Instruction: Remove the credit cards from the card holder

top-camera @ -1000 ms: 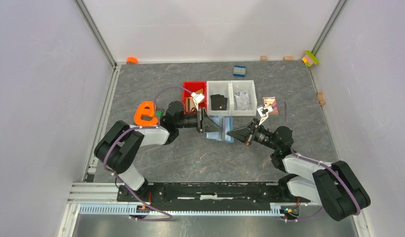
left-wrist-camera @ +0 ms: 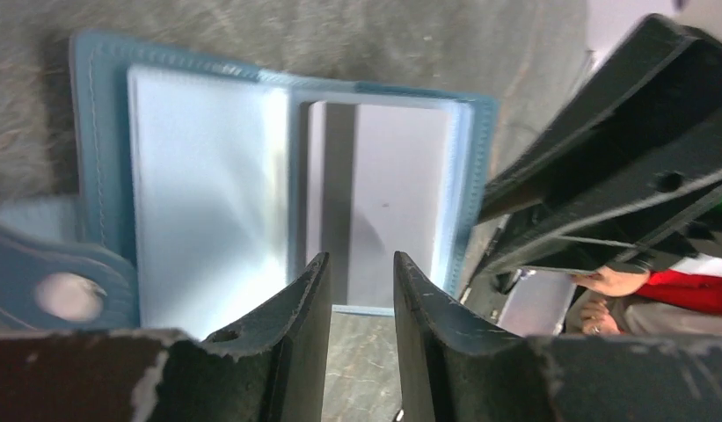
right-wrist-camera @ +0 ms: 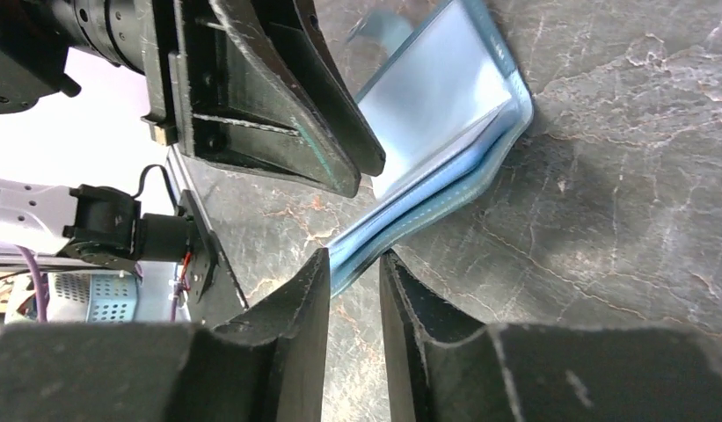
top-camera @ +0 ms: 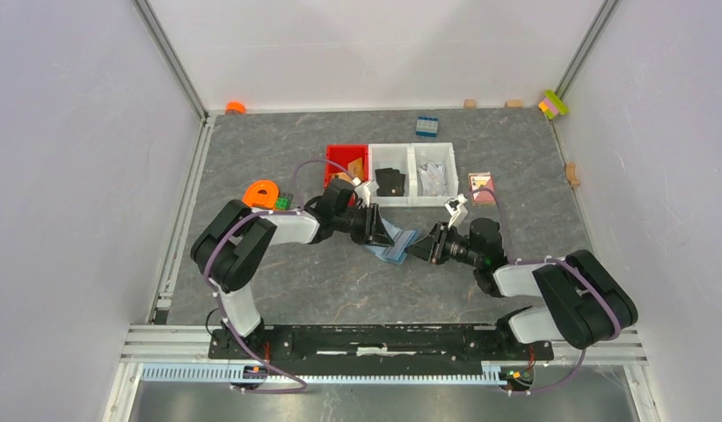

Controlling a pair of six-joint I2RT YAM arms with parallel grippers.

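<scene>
A blue open card holder (top-camera: 394,246) lies between my grippers, with white cards (left-wrist-camera: 207,193) under clear sleeves and a pale, dark-striped card (left-wrist-camera: 392,202) in its right pocket. My left gripper is over the holder, its fingertips close together at that card's lower part. My right gripper is at the holder's near edge, seen edge-on in the right wrist view, fingertips slightly apart around or just beside it; whether either grips is unclear.
Behind stand a red bin (top-camera: 346,151) and two white bins (top-camera: 413,193). An orange object (top-camera: 256,189) lies left, a pink card box (top-camera: 481,180) right. The front table is clear.
The holder has turned and shifted toward the front. Both grippers moved with it, the right one leftward and toward the front, the left arm shifting right.
</scene>
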